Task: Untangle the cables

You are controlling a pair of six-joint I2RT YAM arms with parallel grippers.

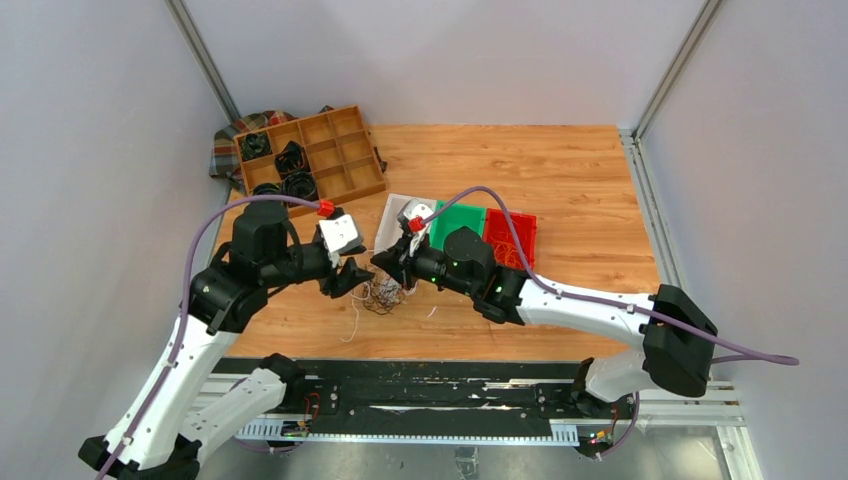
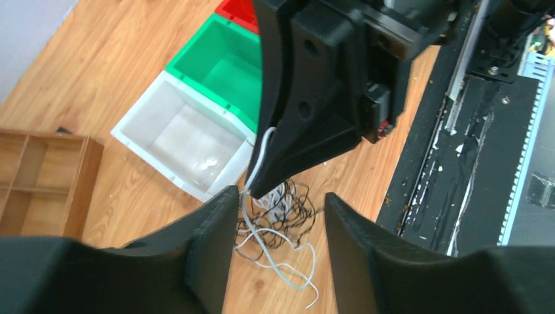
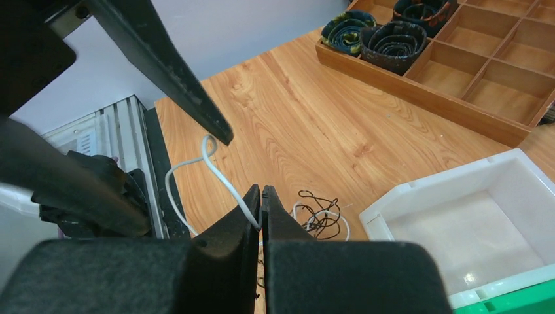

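A white cable rises from the table to my right gripper, which is shut on it at its fingertips, and loops down in the left wrist view. My left gripper stands part open, facing the right one closely, with the white cable's loop between its fingers. Below both lies a tangle of brown and white cables (image 1: 382, 295) on the wooden table.
White bin (image 3: 468, 229), green bin (image 2: 213, 59) and red bin (image 1: 510, 225) stand behind the tangle. A wooden compartment box (image 1: 340, 150) with coiled dark items sits at the back left. The right side of the table is clear.
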